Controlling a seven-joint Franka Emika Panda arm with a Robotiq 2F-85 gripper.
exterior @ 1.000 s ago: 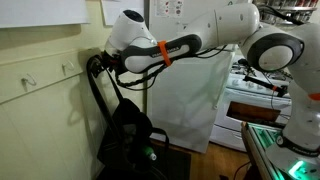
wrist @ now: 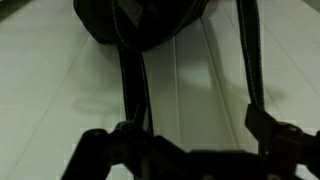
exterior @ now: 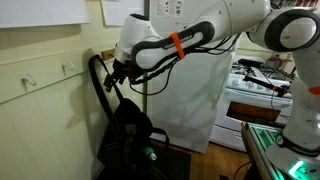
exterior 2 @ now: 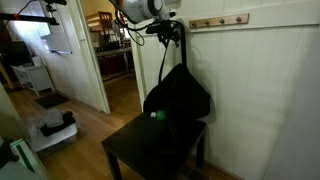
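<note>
A black bag [exterior: 134, 128] hangs low against the white wall, its lower part at a dark table in both exterior views. Its strap [exterior: 101, 88] rises to the end of the wooden hook rack. Close by the strap's upper part is my gripper [exterior: 116, 77], open. In the wrist view, two strap lengths show: a left strap [wrist: 133, 85] running down to the left finger, and a right strap [wrist: 250, 50] reaching the right finger. Empty space separates the two straps between the open fingers. Whether either strap touches a finger, I cannot tell.
The wooden hook rack [exterior 2: 221, 20] runs along the wall. Beneath the bag stands a black table [exterior 2: 130, 143], and a small green object [exterior 2: 160, 115] shows against the bag. White cabinets [exterior: 190, 110] and a stove [exterior: 255, 105] stand farther back.
My gripper has moved down and slightly right, away from the strap's top at the rack. The bag and strap look about the same.
</note>
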